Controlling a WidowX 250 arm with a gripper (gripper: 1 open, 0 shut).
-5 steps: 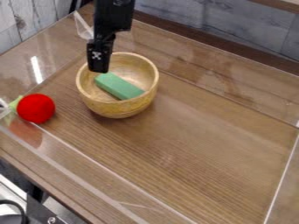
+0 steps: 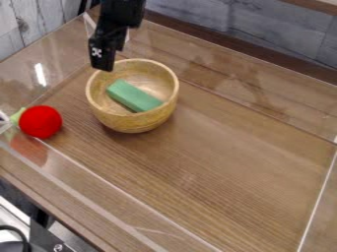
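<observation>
A wooden bowl [image 2: 165,82] sits on the table in the upper middle of the camera view, with a green block [image 2: 134,95] lying inside it. My black gripper [image 2: 112,57] hangs above and behind the bowl's back-left side, its fingers open with nothing visible between them. A red tomato-like object [image 2: 41,122] lies to the left and nearer than the bowl, with a pale green item [image 2: 15,119] partly behind it.
The wooden table [image 2: 224,177] is clear to the right and in front of the bowl. Its left edge shows at the lower left, with dark cables below.
My gripper has risen and moved back and left, away from its lower position over the bowl about a second ago. The bowl and block look unmoved.
</observation>
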